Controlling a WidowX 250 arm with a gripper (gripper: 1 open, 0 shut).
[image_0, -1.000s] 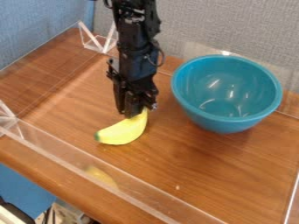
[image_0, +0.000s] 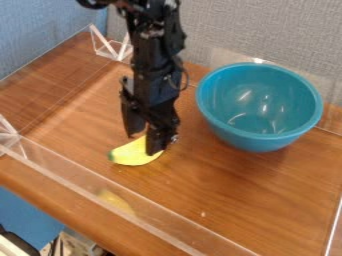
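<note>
A yellow banana-like object (image_0: 131, 154) lies on the wooden table (image_0: 241, 200), left of centre. The black gripper (image_0: 144, 136) is lowered over its right part, its fingertips at or just above it; whether they grasp it is hidden. A teal bowl (image_0: 259, 104) stands to the right.
Clear plastic walls run along the front and sides of the table. A white wire piece (image_0: 112, 47) is at the back left. The table is free at the left and front right.
The gripper has come down slightly lower over the yellow object since about a second ago. The yellow object and bowl look unmoved.
</note>
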